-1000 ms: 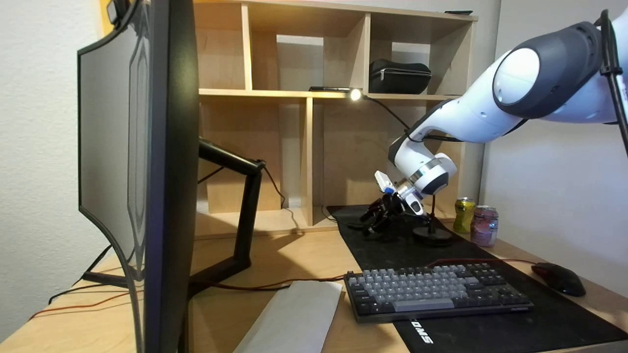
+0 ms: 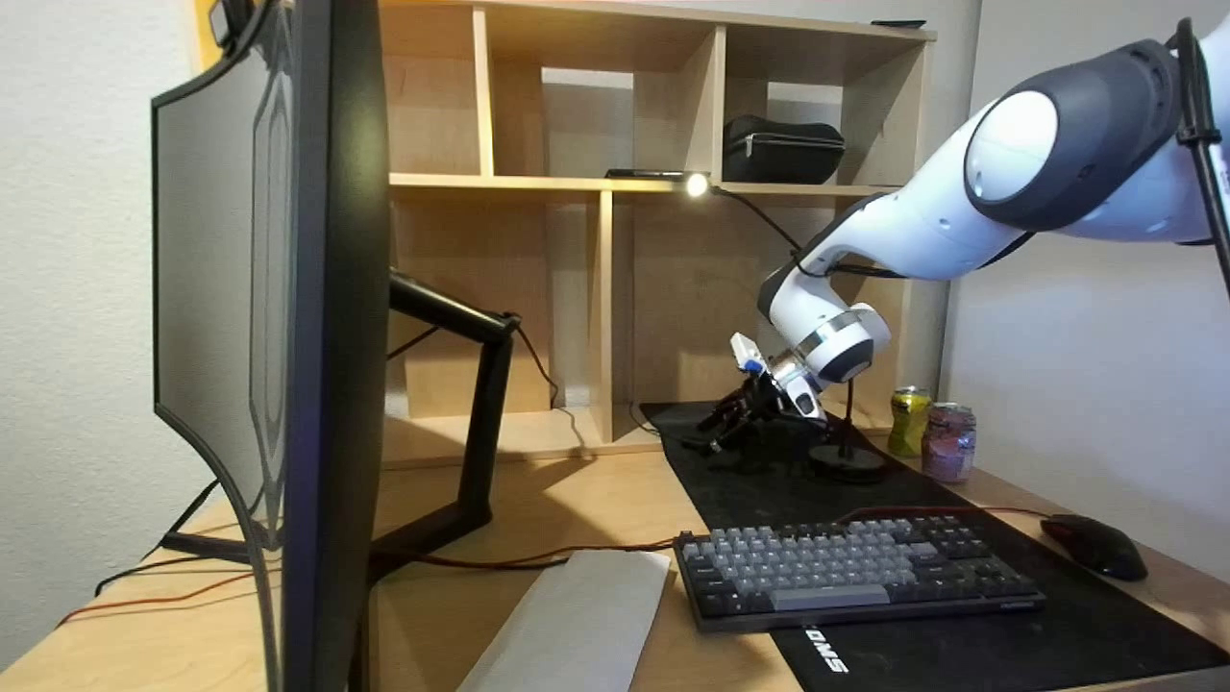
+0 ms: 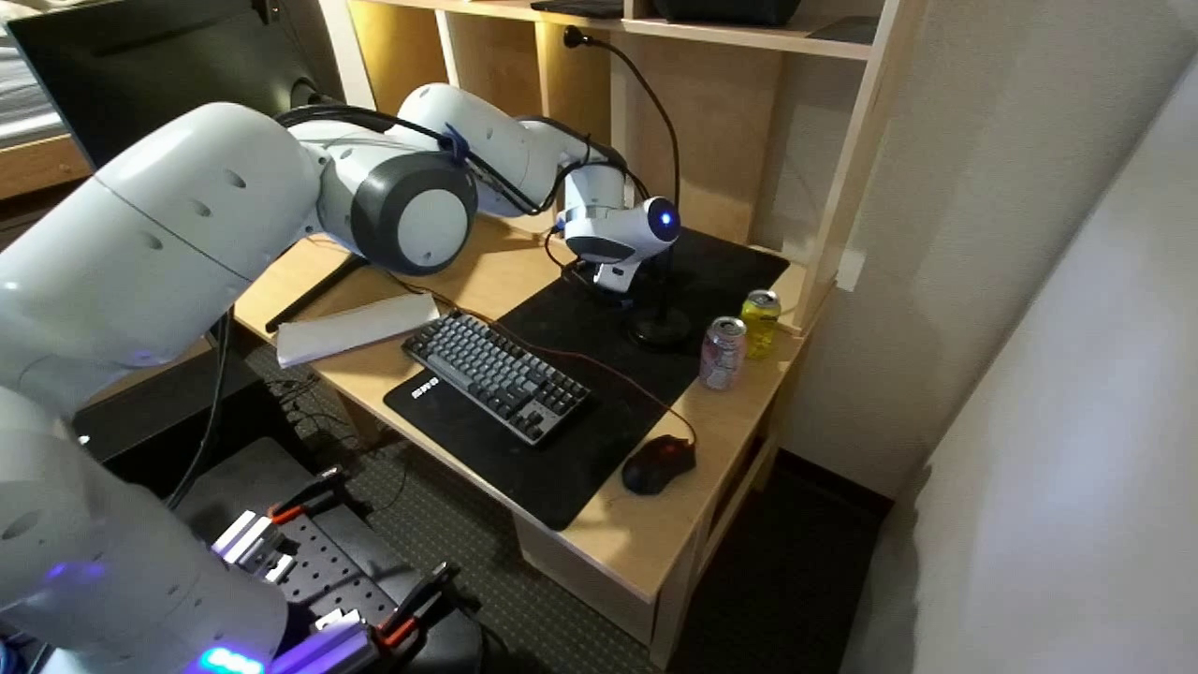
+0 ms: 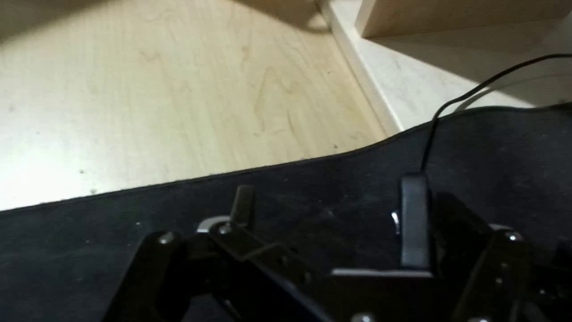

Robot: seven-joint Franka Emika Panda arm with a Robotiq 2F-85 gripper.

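Observation:
My gripper stands open over the black desk mat (image 4: 316,188), its two dark fingers well apart. A small dark block with a cable shows between them in the wrist view. A thin black cable (image 4: 482,86) comes in from the right and runs into the small dark block between the fingers. Exterior view 1 places the gripper (image 2: 724,427) low at the mat's far end, left of the black lamp base (image 2: 848,461). Whether the fingertips touch the mat, I cannot tell. In exterior view 2 the arm's wrist mostly hides the gripper.
A grey-black keyboard (image 2: 859,565) lies at the mat's near end, with a mouse (image 2: 1093,546) to its right. Two cans, one yellow (image 2: 908,421) and one pink (image 2: 948,443), stand right of the lamp. The wooden shelf (image 2: 502,436) borders the desk behind; a monitor (image 2: 334,346) stands left.
In exterior view 1 my gripper and wrist have shifted very slightly left. The objects on the desk look unmoved.

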